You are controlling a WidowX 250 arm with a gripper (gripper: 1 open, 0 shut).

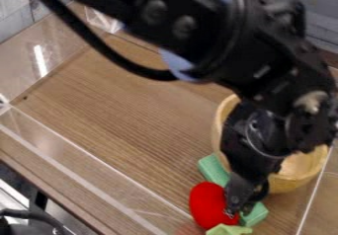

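My gripper (240, 194) is a black arm end reaching down over the lower right, its fingertips low over a red object (212, 205) with a pale green top (227, 229). A green block (252, 214) lies beside and behind the red object. A yellow bowl (299, 169) stands behind the gripper, partly hidden by it. The fingers are dark and overlap the objects, so whether they touch the red object is unclear.
The wooden table (119, 111) is clear across the left and middle. Its edge runs along the lower left, with dark cables beyond. A wall or ledge borders the back.
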